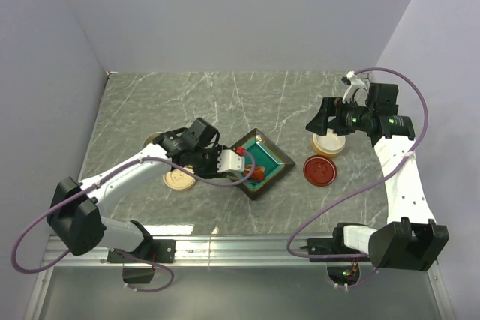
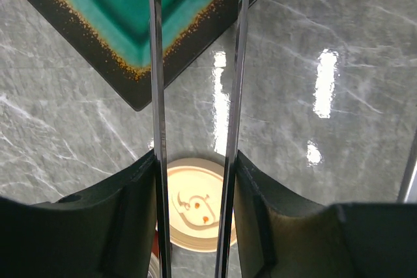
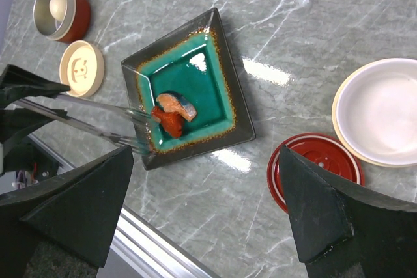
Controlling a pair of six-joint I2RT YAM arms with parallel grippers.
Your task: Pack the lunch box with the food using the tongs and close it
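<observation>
A square dark-rimmed teal plate (image 3: 193,79) holds a salmon slice (image 3: 176,103) and a red sauced piece (image 3: 170,122). My left gripper, fitted with long metal fingers, reaches over the plate beside the food. Its fingers stand apart, with the red piece showing near their tips; whether anything is held is unclear. My right gripper (image 1: 325,114) hangs open above the round containers at the right, with nothing between its fingers.
A red cup (image 3: 81,14) holding an egg and a cream lid (image 3: 88,71) sit left of the plate. A white bowl (image 3: 384,112) and a red lid (image 3: 322,152) lie to its right. The back of the counter is clear.
</observation>
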